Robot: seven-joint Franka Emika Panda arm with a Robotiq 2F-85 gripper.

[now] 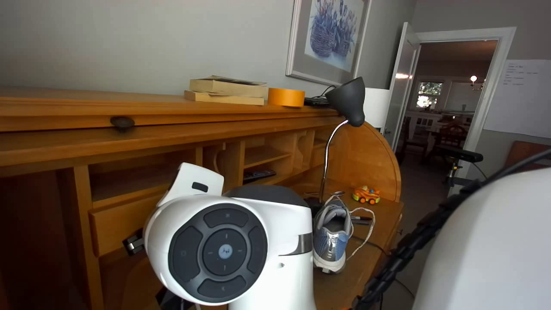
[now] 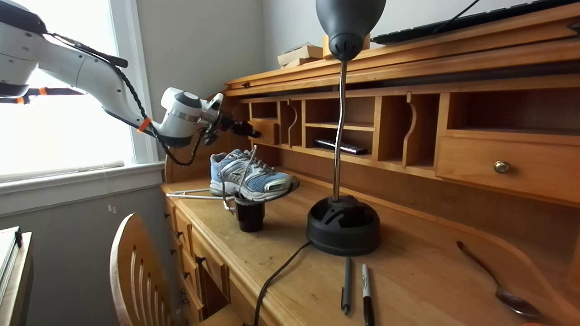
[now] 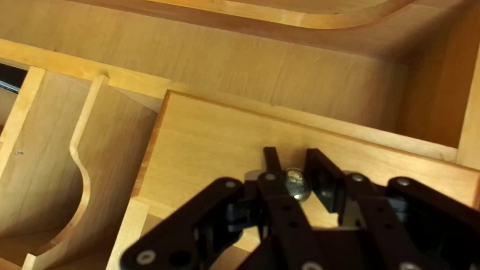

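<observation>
A small wooden drawer point(image 3: 211, 139) fills the middle of the wrist view, its front standing slightly proud of the frame at the left edge. My gripper is shut on its round metal knob point(image 3: 297, 184), which shows between the black fingers. In exterior view 2 the gripper point(image 2: 255, 133) reaches the same drawer point(image 2: 268, 130) at the far left of the desk's cubbies. The white arm hides most of the gripper in exterior view 1, where part of the drawer point(image 1: 116, 222) shows beside it.
Below the arm, a blue-grey sneaker point(image 2: 253, 176) rests on a black cup point(image 2: 250, 216). A black desk lamp point(image 2: 343, 228) stands nearer, with pens point(image 2: 346, 285) and a spoon point(image 2: 503, 288) on the desktop. A wooden chair point(image 2: 133, 271) is in front.
</observation>
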